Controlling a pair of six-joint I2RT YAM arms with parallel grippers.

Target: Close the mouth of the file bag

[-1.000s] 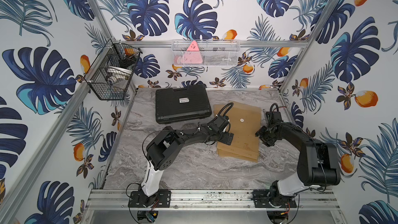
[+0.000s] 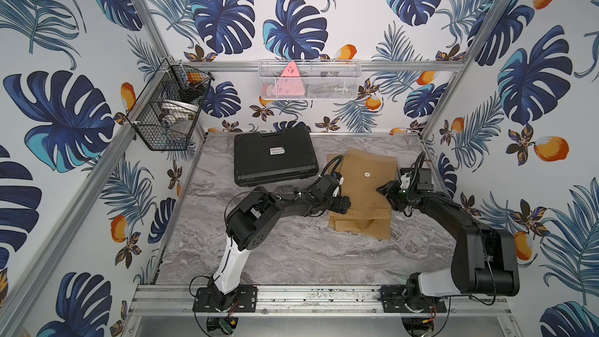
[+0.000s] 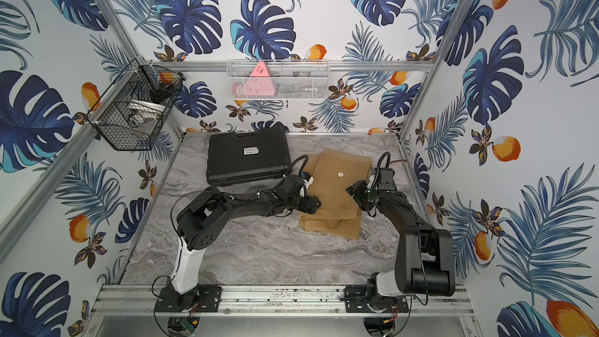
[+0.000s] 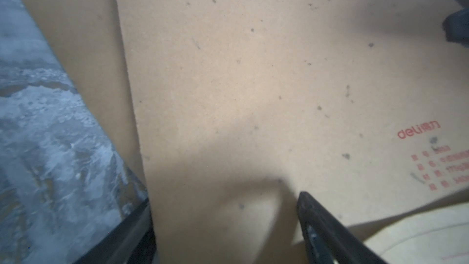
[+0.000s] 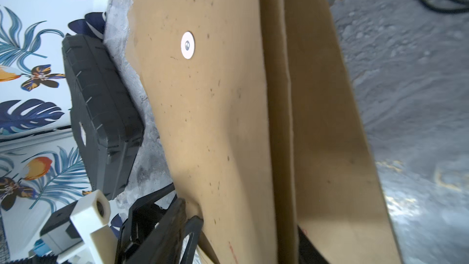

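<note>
The brown kraft file bag (image 2: pixel 365 184) lies right of centre on the marble table, a white button on its upper face, red deli print in the left wrist view. That upper layer is lifted off the sheet beneath at its near edge and right side. My left gripper (image 2: pixel 338 204) is at the bag's lower left, its dark fingers either side of the corner at the bottom of the left wrist view. My right gripper (image 3: pixel 355 194) is at the bag's right edge, around the lifted layers. Whether either finger is closed on card cannot be told.
A black plastic case (image 2: pixel 275 156) lies at the back left of the table. A white wire basket (image 2: pixel 324 80) and a black wire basket (image 2: pixel 163 115) hang on the rails. The front and left of the table are otherwise clear.
The bag's upper layer has risen and shifted up and right, exposing more of the lower sheet. The right gripper has moved slightly up and left; the left has shifted slightly.
</note>
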